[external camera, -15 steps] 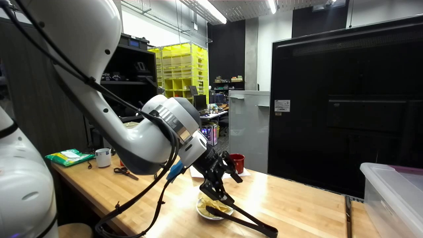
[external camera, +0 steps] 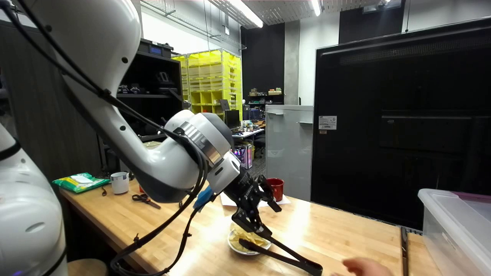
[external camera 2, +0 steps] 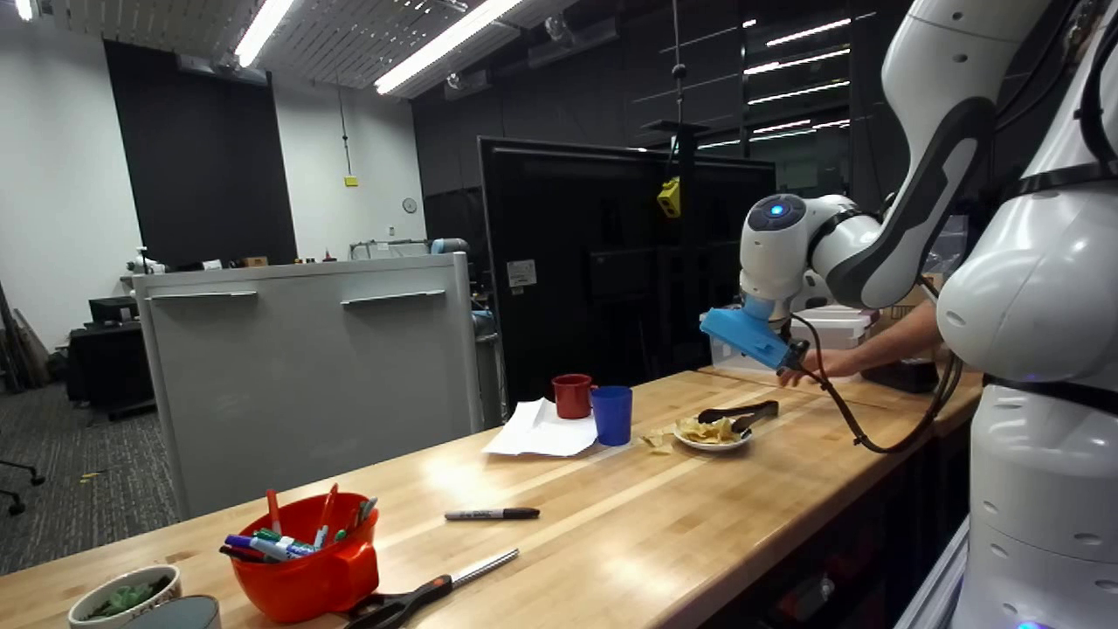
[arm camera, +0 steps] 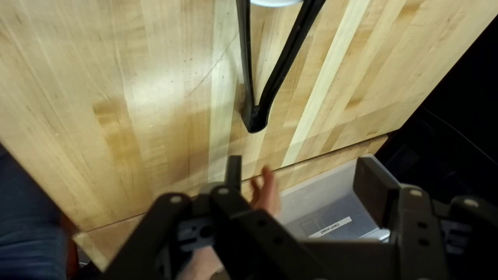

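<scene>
My gripper stands open, its two fingers wide apart with nothing between them. Black tongs [arm camera: 255, 109] lie beyond the fingertips in the wrist view, their joined end toward me. In exterior view 2 the tongs [external camera 2: 762, 412] rest with their tips on a white plate [external camera 2: 713, 445] of yellow chips [external camera 2: 708, 430]. Exterior view 1 has the gripper [external camera: 271, 216] overlapping the plate and tongs [external camera: 299, 263]; the other exterior view places it above the table, apart from them.
A person's hand [external camera 2: 820, 367] reaches in near the gripper. A blue cup [external camera 2: 612, 415] and red mug [external camera 2: 572, 397] stand by white paper [external camera 2: 536, 430]. Clear plastic bins [external camera: 455, 225] sit at the table's end. A marker [external camera 2: 493, 514] and scissors [external camera 2: 419, 597] lie in front.
A hand has come into exterior view 1 at the lower right, beside the tongs' joined end. The arm, gripper, tongs and plate look unmoved.
</scene>
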